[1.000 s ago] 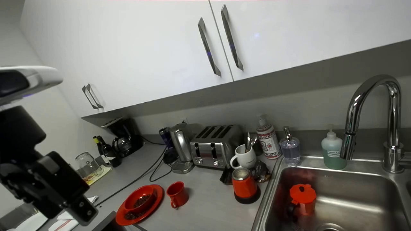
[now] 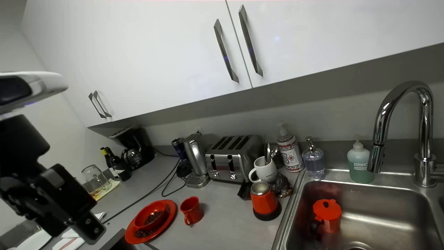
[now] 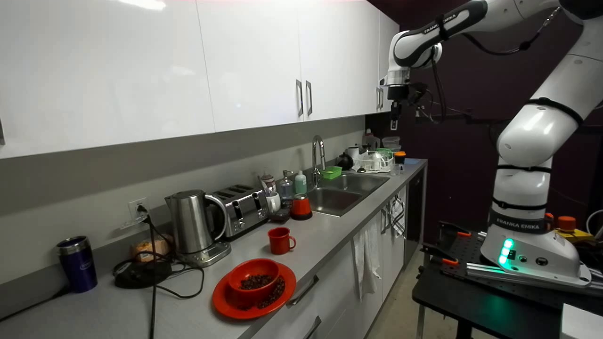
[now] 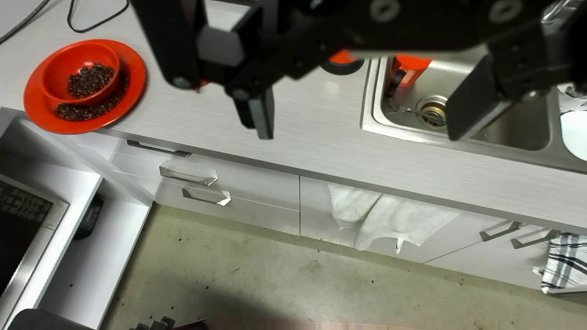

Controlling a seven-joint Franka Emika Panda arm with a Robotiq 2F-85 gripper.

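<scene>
My gripper is open, its two fingertips wide apart with bare counter and part of the sink seen between them. It hangs high above the counter, clear of every object. A red bowl (image 3: 262, 290) holding dark beans rests on a red plate (image 3: 221, 302), where more beans lie beside the bowl. Close by stands a red mug (image 2: 190, 209), largely hidden behind the gripper in the wrist view. An orange pot base (image 2: 264, 204) sits left of the sink. In the sink basin (image 2: 387, 208) is an orange pot top (image 2: 329, 214).
Along the wall stand a steel kettle (image 3: 192, 223), a toaster (image 3: 241, 208), a white mug (image 2: 264, 170) and soap bottles. A faucet (image 2: 424, 125) arches over the sink. White cabinets (image 3: 254, 62) overhang the counter. Black cords cross its left part; the front counter strip is mostly clear.
</scene>
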